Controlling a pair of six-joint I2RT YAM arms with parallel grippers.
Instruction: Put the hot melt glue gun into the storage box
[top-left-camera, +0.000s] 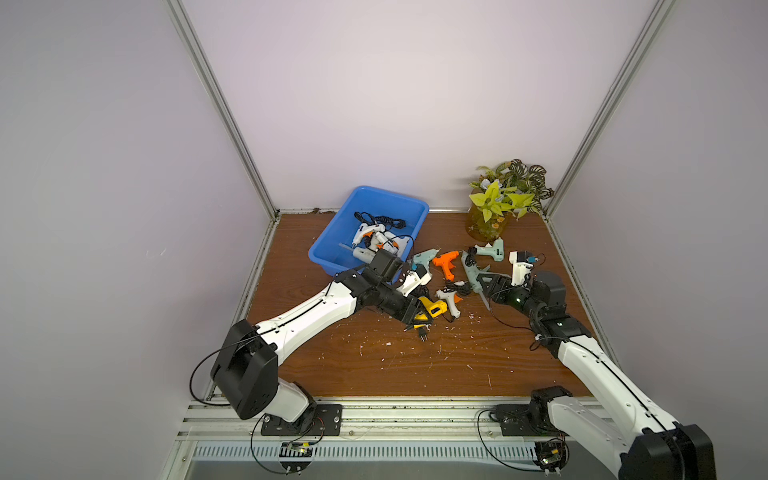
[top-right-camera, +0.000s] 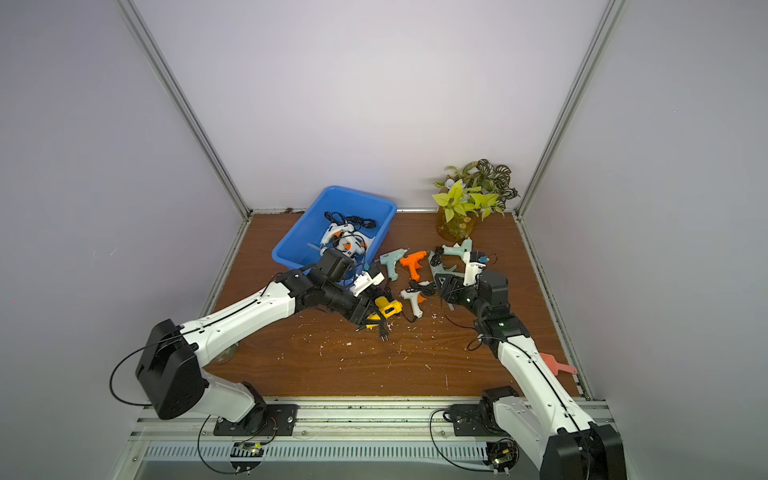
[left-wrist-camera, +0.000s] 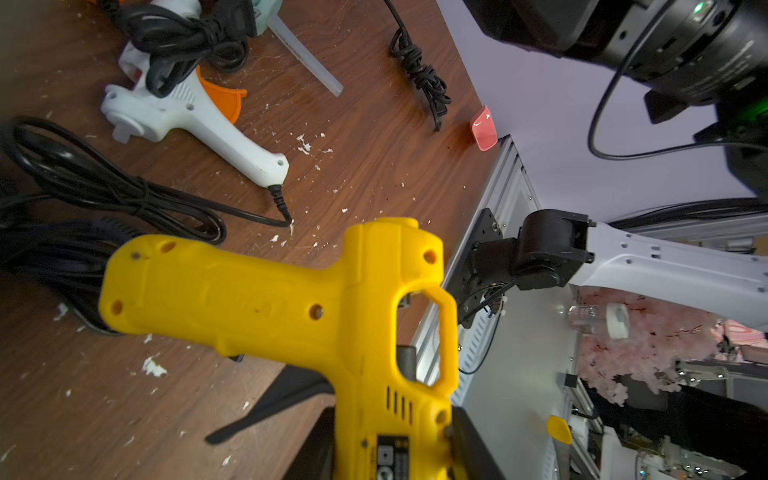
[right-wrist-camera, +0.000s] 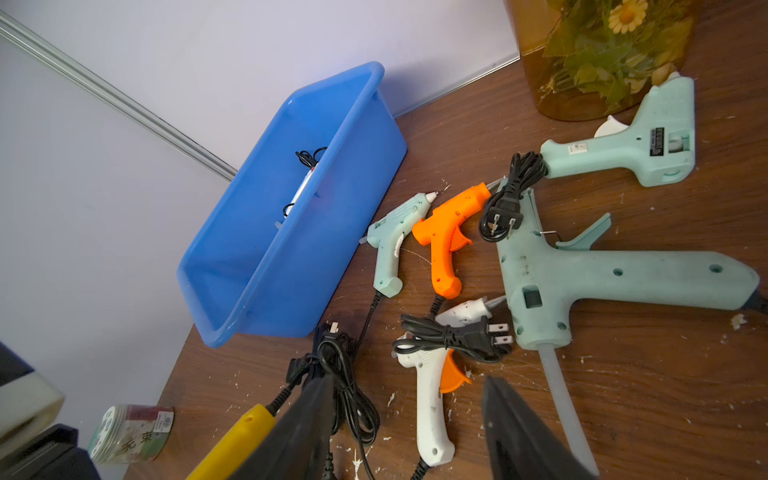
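My left gripper is shut on a yellow glue gun (left-wrist-camera: 320, 304), low over the front middle of the table, right of and in front of the blue storage box (right-wrist-camera: 320, 240). My right gripper hovers, fingers apart, over the table's right side above a white glue gun (right-wrist-camera: 432, 400) and a large mint glue gun (right-wrist-camera: 624, 272), with nothing seen between its fingers. An orange glue gun (right-wrist-camera: 444, 240) and smaller mint guns (right-wrist-camera: 388, 248) lie behind. The box holds several white guns and coiled cords (top-left-camera: 380, 232).
A plant in an amber vase (right-wrist-camera: 600, 64) stands at the back right. A clear jar (right-wrist-camera: 128, 432) and a pink object (top-right-camera: 557, 364) show at the table's sides. Loose cords lie among the guns; the front of the table has scattered white bits.
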